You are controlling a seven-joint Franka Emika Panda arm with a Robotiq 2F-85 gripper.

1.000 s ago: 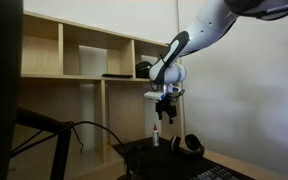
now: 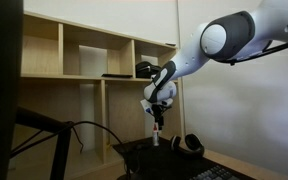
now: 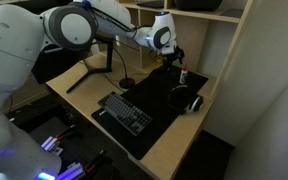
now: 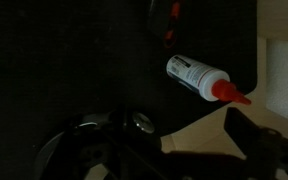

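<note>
A white bottle with a red pointed cap (image 4: 199, 78) stands on the black desk mat (image 3: 152, 97). My gripper (image 2: 158, 122) is low, close to the bottle's top in the first exterior view. In the second exterior view, the gripper (image 3: 174, 61) is just to the upper left of the bottle (image 3: 183, 76). The wrist view has the gripper's dark fingers (image 4: 249, 135) wide apart along the bottom. The bottle lies beyond their tips there, and nothing shows between them. Whether gripper and bottle touch, I cannot tell.
Black headphones (image 3: 186, 101) lie close to the bottle, at the mat's edge. A dark keyboard (image 3: 126, 113) rests on the mat nearer the arm. Wooden shelving (image 2: 114, 92) rises behind. A dark tool with red marks (image 4: 166, 20) lies beside the bottle.
Over the last second my gripper has come down and a little left, from above the headphones' side to the bottle's top. The bottle has stayed put.
</note>
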